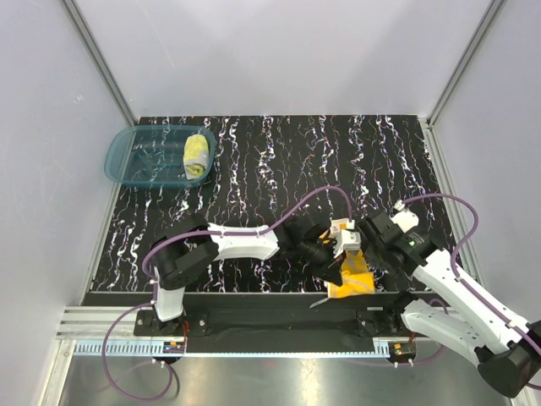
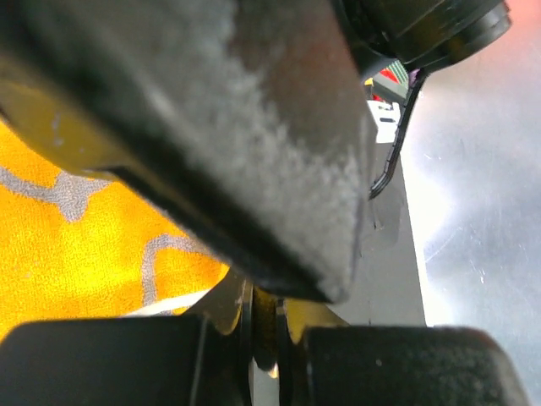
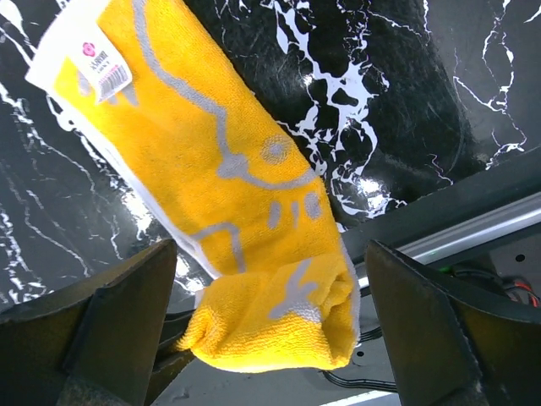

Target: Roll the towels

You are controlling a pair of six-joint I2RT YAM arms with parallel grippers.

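Observation:
The yellow towel (image 3: 224, 161) with grey patterning lies in a long strip in the right wrist view, its label (image 3: 106, 63) at the upper left. Its near end is bunched up into a fold (image 3: 279, 317). In the top view, a yellow part (image 1: 353, 283) shows at the table's front edge, the rest mostly covered by the arms. My left gripper is shut on the towel, a yellow bit pinched between its fingertips. Around the bunched end, my right gripper stands open, one finger on either side.
A teal bin (image 1: 152, 176) at the back left holds a rolled yellow towel (image 1: 196, 156). The dark marbled table (image 1: 287, 161) is clear behind the arms. A metal rail (image 3: 473, 228) runs along the front edge.

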